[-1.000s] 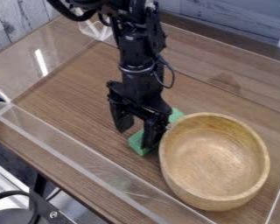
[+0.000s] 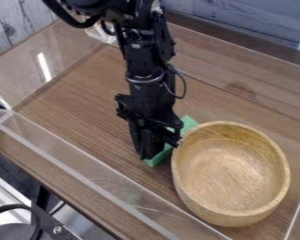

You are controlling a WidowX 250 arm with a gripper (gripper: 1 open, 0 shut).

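Note:
My black gripper (image 2: 153,139) reaches down from the top of the camera view to the middle of the table (image 2: 65,112), its fingers over a green object (image 2: 190,126). The green object is flat on the wood, mostly hidden behind the gripper and against the left rim of a large round wooden bowl (image 2: 231,176). I cannot tell whether the fingers are open or shut, or whether they touch the object.
A clear plastic edge runs along the table's left and front left side. The table is bare to the left of the gripper and behind the bowl toward the back right.
The gripper's fingers have shifted slightly and now cover more of the green object's left part. The bowl has not visibly moved.

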